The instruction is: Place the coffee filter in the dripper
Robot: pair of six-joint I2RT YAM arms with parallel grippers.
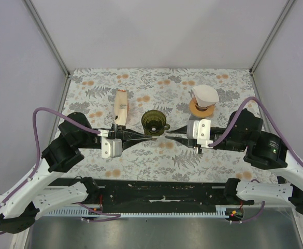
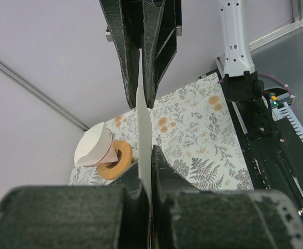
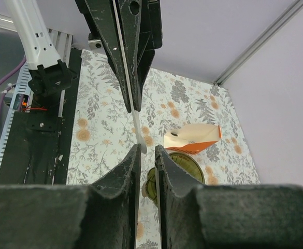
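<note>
A thin white strip, the coffee filter seen edge-on (image 2: 144, 135), is pinched in my left gripper (image 1: 150, 137), which is shut on it. In the left wrist view its far end reaches between the tips of my right gripper (image 1: 169, 135), which stand slightly parted around it. The green dripper (image 1: 154, 120) stands on the cloth just behind the two grippers.
An orange-and-white packet (image 1: 120, 104) lies left of the dripper. At back right a cup of white filters (image 1: 204, 96) sits on a wooden ring (image 1: 200, 113). The front of the patterned cloth (image 1: 156, 163) is clear.
</note>
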